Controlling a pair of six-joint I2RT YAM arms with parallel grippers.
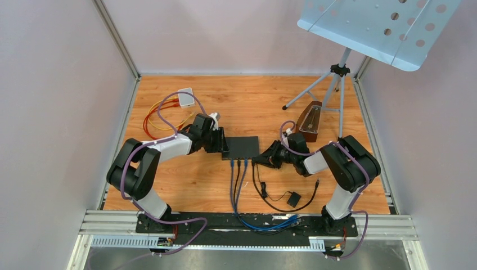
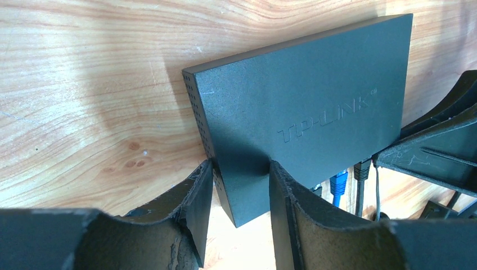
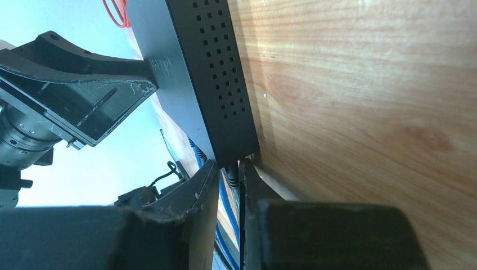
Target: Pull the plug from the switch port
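The black TP-LINK switch [image 1: 241, 147] lies flat on the wooden table, cables leaving its front edge. My left gripper is shut on the switch at its left end, one finger on each side. At the opposite front corner, my right gripper has its fingertips on either side of a black plug [image 3: 232, 175] that sits in the end port. Those fingers stand partly open, close around the plug, a narrow gap showing on one side. In the left wrist view the right gripper's fingers [image 2: 433, 149] hide that plug.
Blue plugs [image 2: 338, 183] and another black plug [image 2: 361, 171] sit close by in neighbouring ports. A small black adapter [image 1: 293, 199] lies to the front right. A metronome [image 1: 309, 121] and a stand's legs [image 1: 342, 107] are behind the right arm.
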